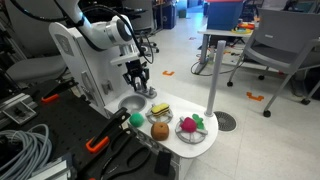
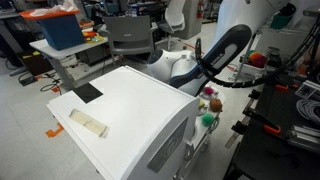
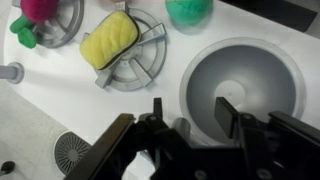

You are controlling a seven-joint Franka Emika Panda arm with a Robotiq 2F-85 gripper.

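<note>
My gripper is part open above the near rim of a grey metal basin (image 3: 197, 100); no held object shows between its dark fingers. A small silver fitting (image 3: 182, 127) shows just below that gap, beside the basin. In exterior view 1 the gripper (image 1: 138, 82) hangs low over the back of the white counter, near the basin (image 1: 131, 103). A yellow sponge (image 3: 110, 40) rests on a grey burner. The green ball (image 3: 188, 10) lies beside the basin. A red and green toy (image 1: 191, 123) is on another burner.
An orange-brown ball (image 1: 160, 131) sits near the counter's front. A white post (image 1: 215, 75) rises at the far right corner. The silver faucet (image 1: 151, 91) is close to the gripper. Black table and cables (image 1: 25, 155) lie at the left.
</note>
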